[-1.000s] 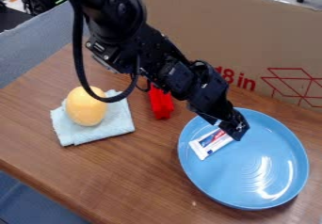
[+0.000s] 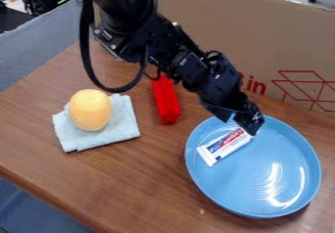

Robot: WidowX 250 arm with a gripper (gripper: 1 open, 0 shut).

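My gripper (image 2: pixel 244 119) hangs over the back edge of the blue plate (image 2: pixel 268 183), just above the upper end of a white, red and blue toothpaste tube or box (image 2: pixel 224 146) that lies diagonally on the plate; whether its fingers are open or shut is unclear. A yellow round object (image 2: pixel 89 110) sits on a pale blue folded cloth (image 2: pixel 101 135) at the left. A red object (image 2: pixel 165 99) lies behind, between the cloth and the plate.
A cardboard box (image 2: pixel 262 51) stands along the back of the wooden table (image 2: pixel 144 188). The front middle of the table is clear. A grey padded edge borders the left side.
My gripper and arm have risen slightly, uncovering more of the tube and the red object. The tube remains on the plate.
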